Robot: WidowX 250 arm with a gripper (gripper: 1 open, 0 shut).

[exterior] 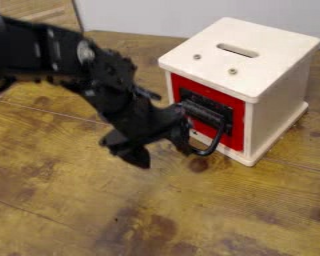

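A white box (274,106) with a red front panel (232,143) stands at the right, a slot and two small fittings on its top. A black hinged piece with a curved bar (219,130) is on the red panel. My black gripper (153,145), blurred, is open at the left of the box, in front of the panel and beside the bar's lower end. Nothing shows between its fingers; whether it touches the bar is unclear.
The wooden table (69,205) is clear at the left and in the foreground. A pale wall stands behind.
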